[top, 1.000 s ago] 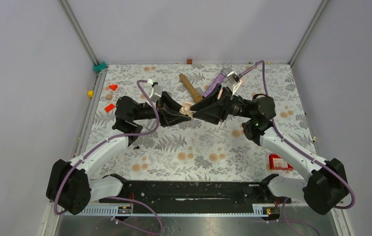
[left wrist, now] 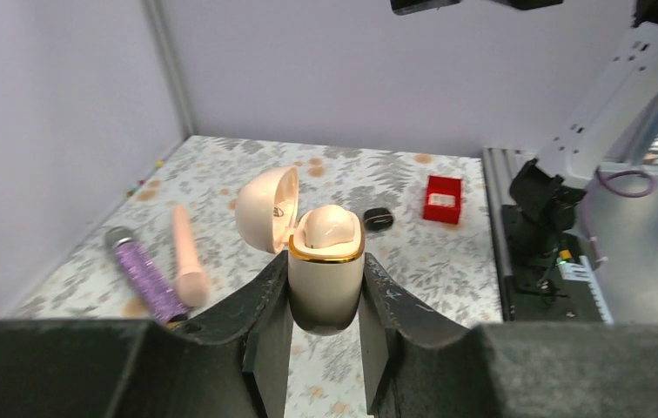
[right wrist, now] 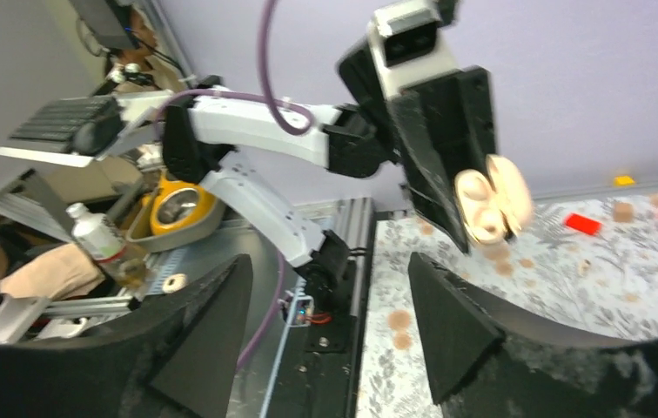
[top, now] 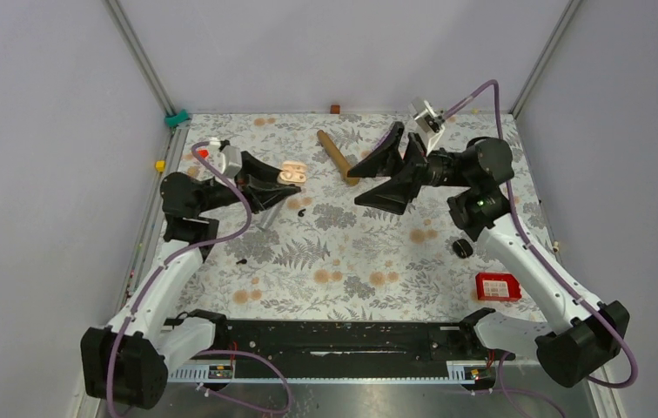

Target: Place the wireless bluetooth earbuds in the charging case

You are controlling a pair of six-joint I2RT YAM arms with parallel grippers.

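Note:
The cream charging case (top: 292,172) (left wrist: 325,277) (right wrist: 496,200), lid open, is gripped by my left gripper (top: 286,187). In the left wrist view a rounded cream earbud top shows inside it; in the right wrist view pale rounded shapes fill it, too blurred to tell exactly. My right gripper (top: 362,178) stands apart to the right with its fingers spread open and nothing seen between them.
A wooden stick (top: 334,152) and a purple cylinder (left wrist: 147,274) lie toward the back. A red box (top: 498,286) is at front right. The middle table is mostly clear.
The two grippers have drawn apart: the left moved left with the case, the right moved right and back, its fingers now spread.

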